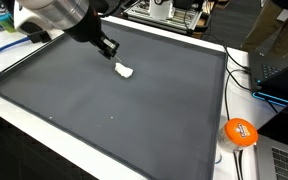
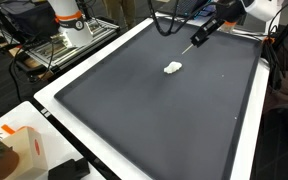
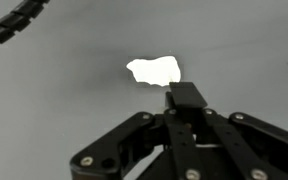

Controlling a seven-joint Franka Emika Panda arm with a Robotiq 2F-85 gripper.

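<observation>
A small white lump [image 1: 124, 71], perhaps crumpled cloth, lies on the dark grey board [image 1: 144, 125]. My gripper [image 1: 110, 50] stands just above and beside it, its fingers shut. From the fingertips a thin pale stick [image 2: 188, 48] slants down toward the lump; whether its tip touches cannot be made out. In the wrist view the white lump [image 3: 155, 70] appears just beyond the closed fingertips of the gripper, and the stick is hidden there.
An orange-lidded container [image 1: 238, 134] stands off the board's right side, near a laptop [image 1: 280, 160] and loose cables. Most of the board is bare. A black coiled cable [image 3: 12, 24] crosses the wrist view's upper left corner.
</observation>
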